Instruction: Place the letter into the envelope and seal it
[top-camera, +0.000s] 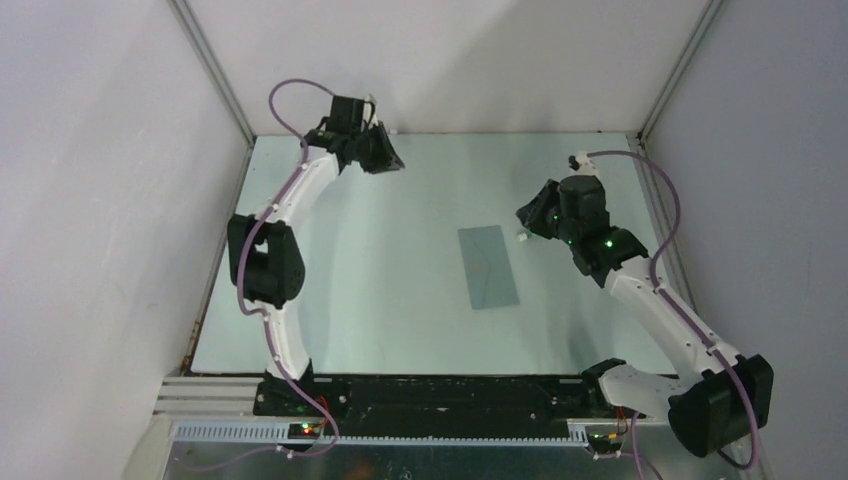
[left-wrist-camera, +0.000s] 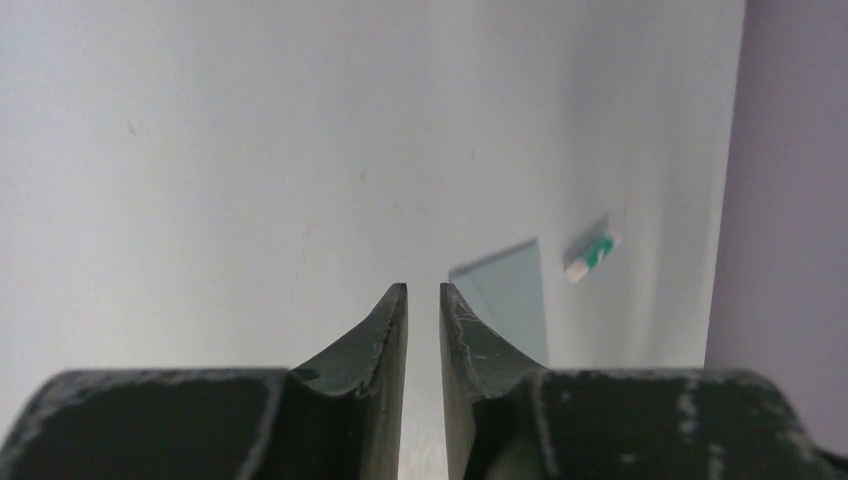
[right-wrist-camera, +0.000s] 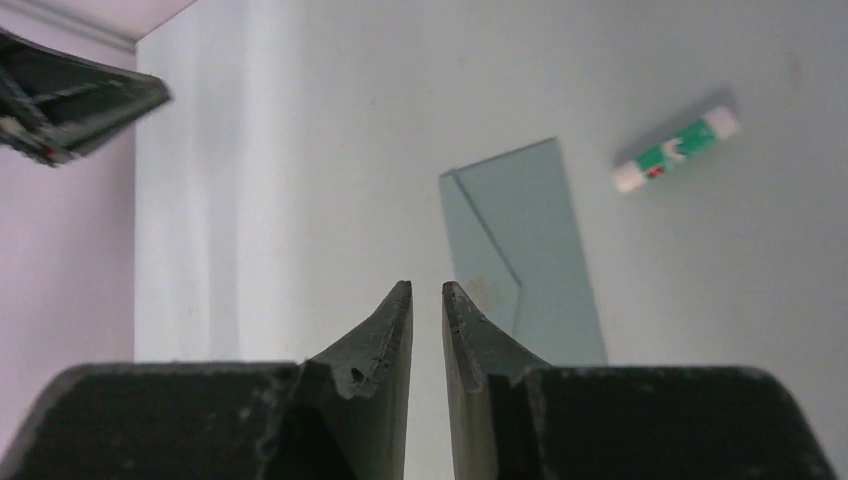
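A grey-green envelope (top-camera: 488, 268) lies flat near the middle right of the table, its long flap visible in the right wrist view (right-wrist-camera: 560, 250). Beside its far right corner is a glue stick (right-wrist-camera: 675, 150) with green label and white ends, partly hidden from above by the right arm. My left gripper (top-camera: 398, 166) is raised at the back left, its fingers slightly parted (left-wrist-camera: 423, 295), nothing between them. My right gripper (top-camera: 524, 218) is raised above the right side near the glue stick, its fingertips slightly parted (right-wrist-camera: 427, 292) with nothing between. No separate letter is visible.
The white table (top-camera: 380, 290) is otherwise clear across the middle and front. Walls and metal rails border the sides and back. In the right wrist view the other arm's gripper appears at upper left.
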